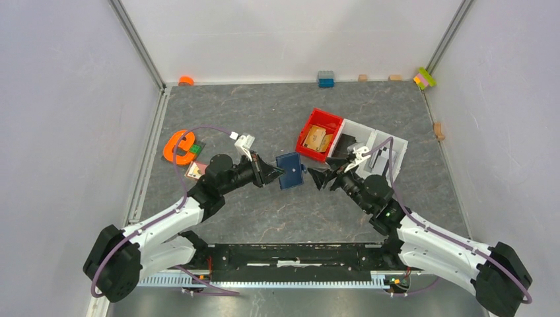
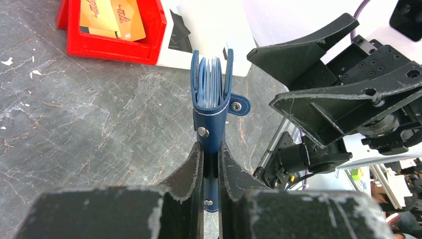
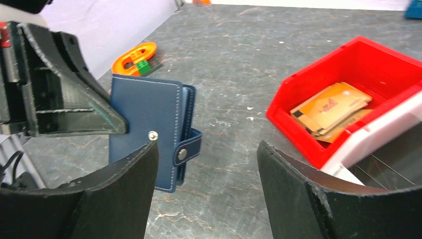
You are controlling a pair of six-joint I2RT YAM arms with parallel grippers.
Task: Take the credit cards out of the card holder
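Note:
The dark blue card holder is gripped by my left gripper. In the left wrist view it stands upright between those fingertips, its top showing a stack of card sleeves or cards and a snap tab sticking out to the right. My right gripper is just right of the holder, fingers apart and empty. In the right wrist view the holder faces it, strap and snap on the near side, between and beyond its open fingers.
A red box with orange packets and a white tray lie behind on the right. An orange toy with a green block sits at the left. The grey table is clear at centre front.

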